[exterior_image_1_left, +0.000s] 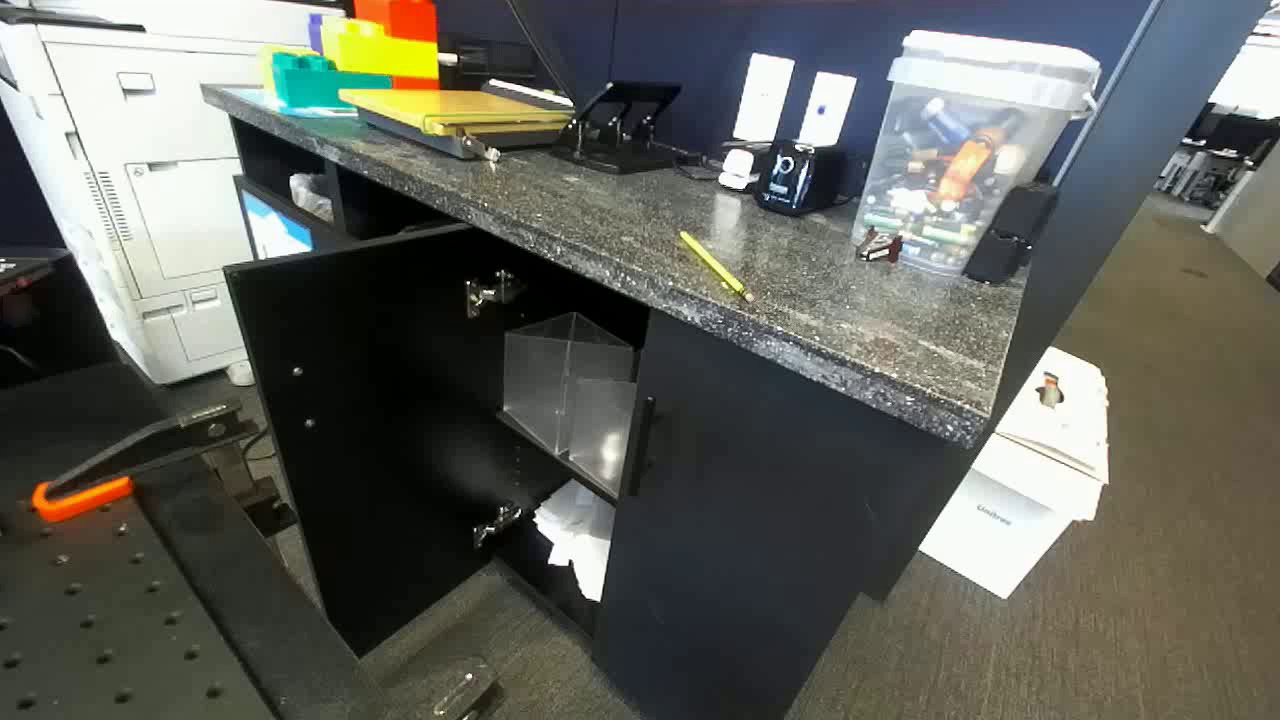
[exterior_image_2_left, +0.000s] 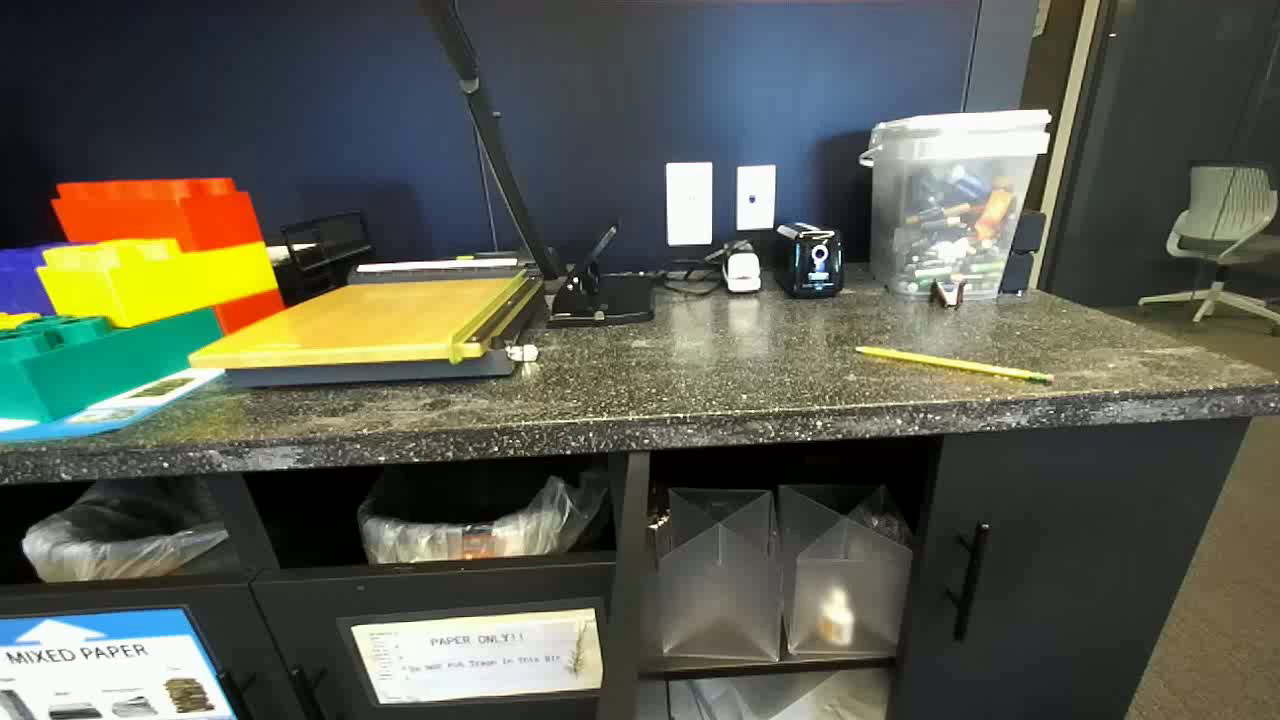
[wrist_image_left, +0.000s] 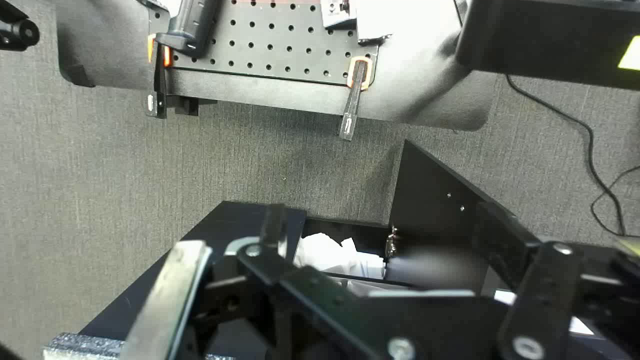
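In the wrist view my gripper is open, its fingers spread wide with nothing between them. It looks down over a cabinet whose black door (exterior_image_1_left: 372, 420) stands swung open. Clear acrylic holders (exterior_image_2_left: 720, 576) stand on the cabinet's upper shelf, with crumpled white paper (exterior_image_1_left: 578, 534) below. A yellow pencil (exterior_image_2_left: 954, 364) lies on the speckled countertop (exterior_image_2_left: 720, 384) near its front edge. Neither exterior view shows my gripper.
On the counter stand a yellow paper cutter (exterior_image_2_left: 384, 318), big toy blocks (exterior_image_2_left: 156, 258), a black hole punch (exterior_image_2_left: 600, 300), a sharpener (exterior_image_2_left: 810, 262) and a clear battery bucket (exterior_image_2_left: 948, 222). Clamps (wrist_image_left: 355, 90) stick out from the robot's table. Carpet between table and cabinet is mostly clear.
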